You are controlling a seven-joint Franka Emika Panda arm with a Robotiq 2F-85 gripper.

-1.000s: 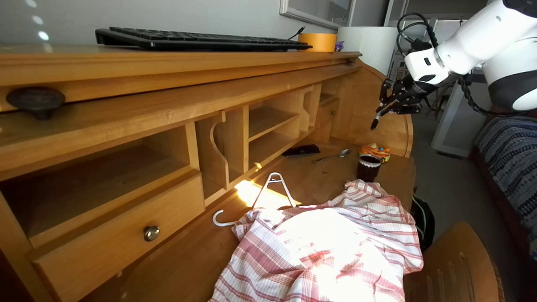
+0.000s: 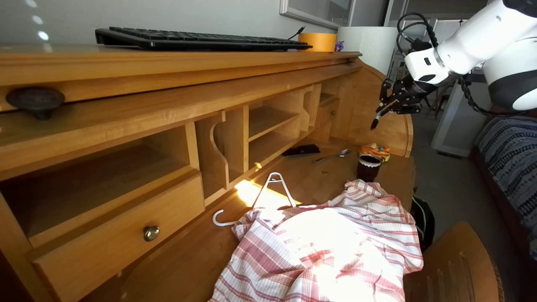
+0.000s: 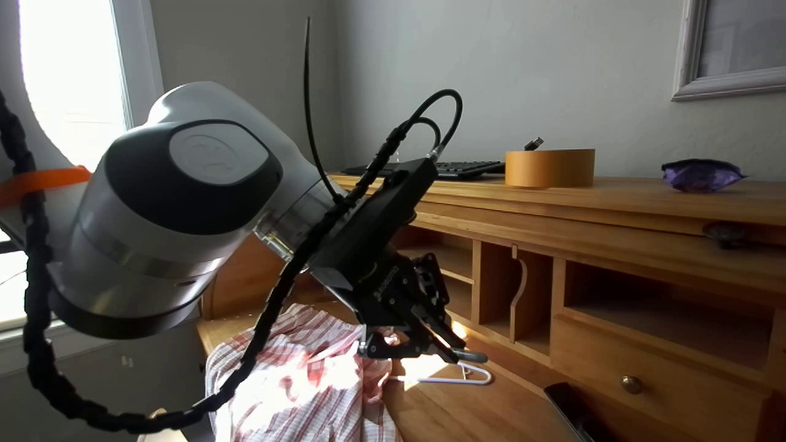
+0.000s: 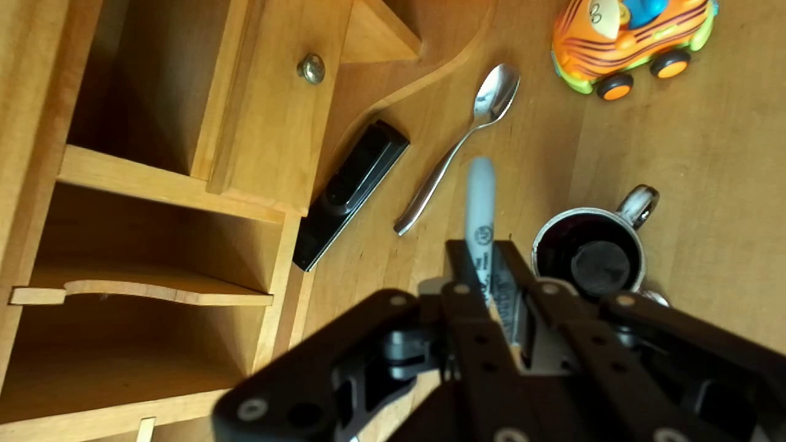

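Observation:
A grey marker (image 4: 480, 213) is clamped between the fingers of my gripper, its plain grey barrel end pointing away from the fingers in the wrist view. In exterior view 1 my gripper (image 2: 390, 105) hangs in the air above the far end of the desk, with the dark tip of the marker (image 2: 375, 122) pointing down. Below it on the desk stands a dark mug (image 4: 543, 250), to the marker's right in the wrist view. A metal spoon (image 4: 449, 157) lies to the marker's left. In exterior view 2 the gripper (image 3: 420, 353) is also well clear of the desktop.
A black stapler-like object (image 4: 352, 193) lies against the wooden cubbies (image 4: 140, 177). An orange toy car (image 4: 626, 44) sits beyond the mug. A plaid shirt (image 2: 322, 246) with a white hanger (image 2: 274, 176) covers the near desk. Bare wood shows right of the spoon.

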